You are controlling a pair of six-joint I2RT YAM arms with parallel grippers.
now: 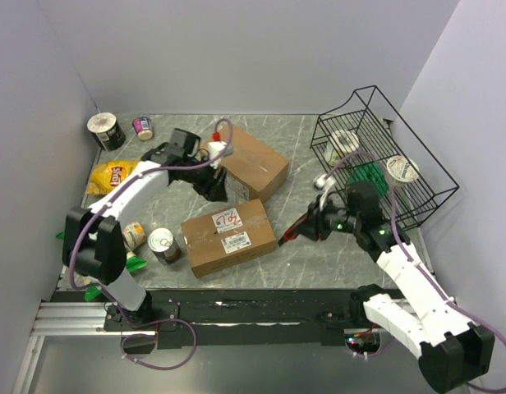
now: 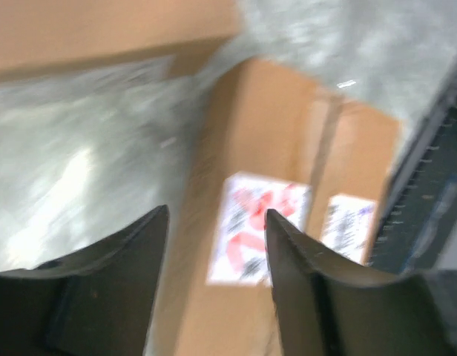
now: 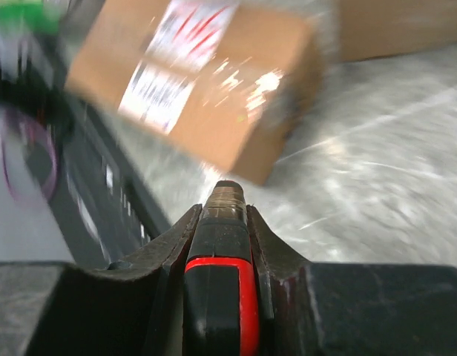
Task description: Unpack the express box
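The labelled cardboard box [image 1: 224, 252] lies on the front middle of the marble table, its top flaps looking closed, with a seam along it. My left gripper [image 1: 214, 191] hangs above and behind it; in the blurred left wrist view its fingers are parted with nothing visible between them. My right gripper [image 1: 309, 224] holds a black-and-red cutter [image 3: 222, 297], its tip pointing toward the box's right end, apart from it. A second cardboard box [image 1: 257, 156] lies behind.
A wire rack [image 1: 434, 185] with tubs stands at the right. Chip bags [image 1: 109, 176], a can [image 1: 163, 246] and jars [image 1: 105, 131] crowd the left side. Bare table shows at the right front.
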